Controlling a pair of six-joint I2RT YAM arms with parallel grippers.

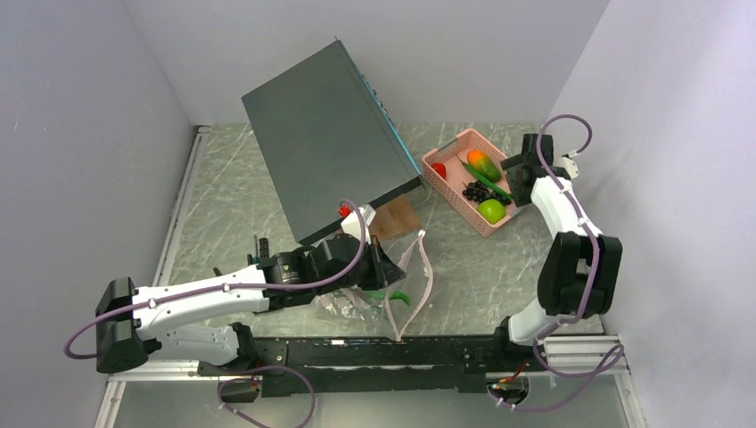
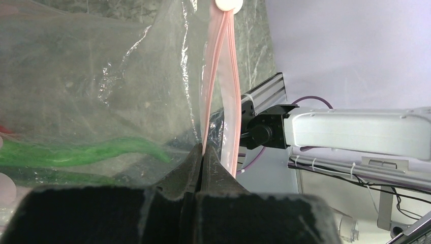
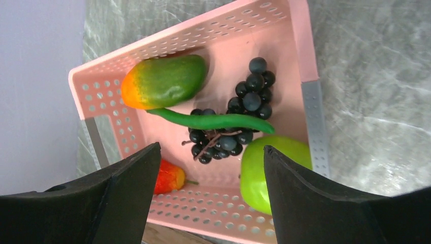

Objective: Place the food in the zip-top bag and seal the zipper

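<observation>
The clear zip bag (image 1: pixel 343 303) with pink zipper (image 2: pixel 230 76) lies at the front centre, green food inside. My left gripper is shut at the bag's opening edge. My right gripper is open above the pink basket (image 1: pixel 481 225), which holds a mango (image 3: pixel 167 81), long green vegetable (image 3: pixel 213 121), black grapes (image 3: pixel 253 101), green apple (image 3: pixel 277 168) and red pepper (image 3: pixel 170 175); nothing is between its fingers.
A large dark grey box (image 1: pixel 330 134) fills the back centre, with a wooden board (image 1: pixel 397 217) by its front corner. The counter between basket and bag is clear.
</observation>
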